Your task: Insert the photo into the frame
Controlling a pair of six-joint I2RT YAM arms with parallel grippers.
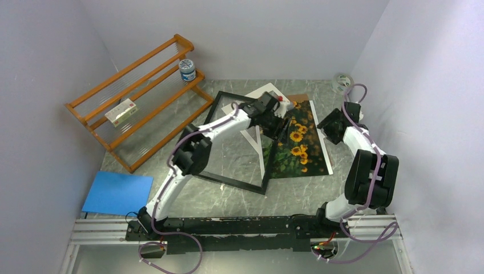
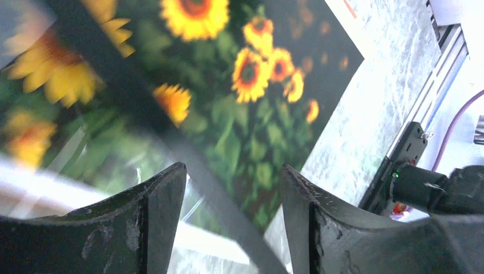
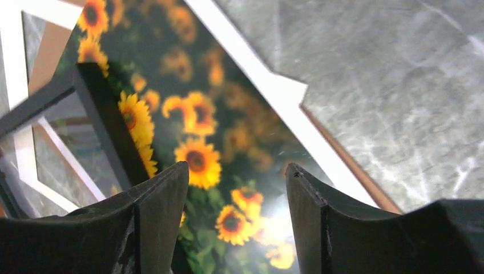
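Observation:
The sunflower photo [image 1: 302, 160] lies flat on the right, partly under the right bar of the black frame [image 1: 237, 184], which holds a clear pane; white mat pieces [image 1: 258, 89] lie beneath and beside them. My left gripper [image 1: 281, 130] is over the frame's right bar and the photo, its fingers part open with nothing seen between them; in the left wrist view that bar runs blurred beneath them. My right gripper [image 1: 326, 127] hangs by the photo's right edge, also part open, with photo showing between the fingers in the right wrist view.
A wooden rack [image 1: 142, 120] with a jar and box stands at the left, a blue board [image 1: 117, 194] in front of it. A tape roll [image 1: 342, 83] sits at the back right. Bare table lies at the front and around the photo's right side.

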